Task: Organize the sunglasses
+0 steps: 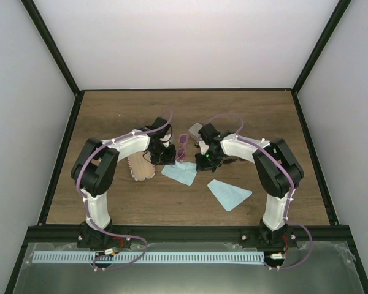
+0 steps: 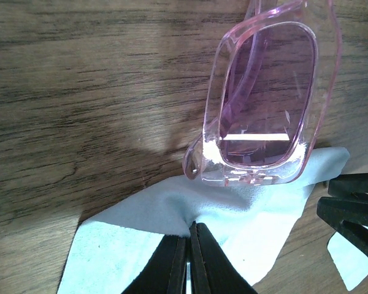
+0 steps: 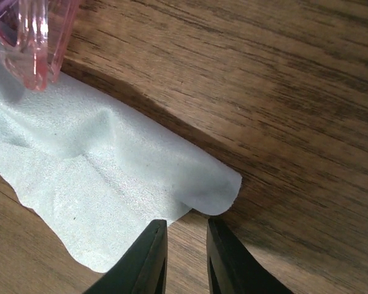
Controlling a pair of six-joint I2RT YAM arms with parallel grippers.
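Note:
Pink translucent sunglasses (image 1: 182, 147) lie between my grippers at the upper edge of a light blue cloth (image 1: 179, 174), which fills much of the left wrist view below them. My left gripper is shut on the folded edge of that cloth, just below the sunglasses' lens (image 2: 264, 92). My right gripper is open over bare wood just beside the cloth's folded corner (image 3: 208, 184), with nothing between its fingers; the sunglasses show at the upper left of that view.
A second blue cloth (image 1: 229, 195) lies front right. A tan pouch (image 1: 139, 166) is under the left arm, and a grey case (image 1: 195, 129) sits behind the sunglasses. Dark items lie partly hidden under the right arm. The table's front and outer sides are otherwise clear.

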